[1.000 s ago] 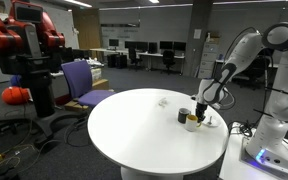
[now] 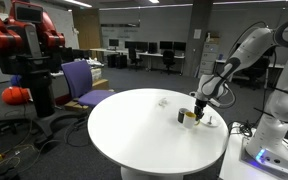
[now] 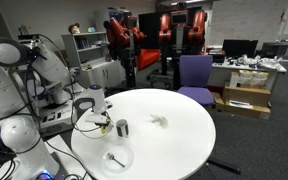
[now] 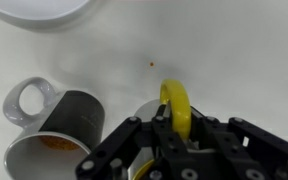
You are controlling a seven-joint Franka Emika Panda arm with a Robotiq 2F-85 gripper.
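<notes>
A long yellow object (image 4: 176,106) is gripped between the fingers of my gripper, which is shut on it. Beneath the gripper in the wrist view, a pale, round-edged thing with some yellow is mostly hidden; I cannot tell whether the held object touches it. In exterior view 1, my gripper (image 2: 197,111) hangs low over the right side of the table, close to a light cup (image 2: 190,120) with yellow on it. Beside it stands a dark grey mug (image 4: 76,115) with a white handle and something orange-brown inside.
On the white round table (image 3: 179,150), a white plate (image 3: 132,163) carries a dark-ended utensil (image 3: 114,158). A pale crumpled item (image 3: 158,121) lies farther off. The table's far side is mostly bare. A purple chair (image 2: 80,79) stands beyond the edge.
The arm's upper links and gripper have risen a little in exterior view 1 over the last second. The mug and the table have not visibly moved.
</notes>
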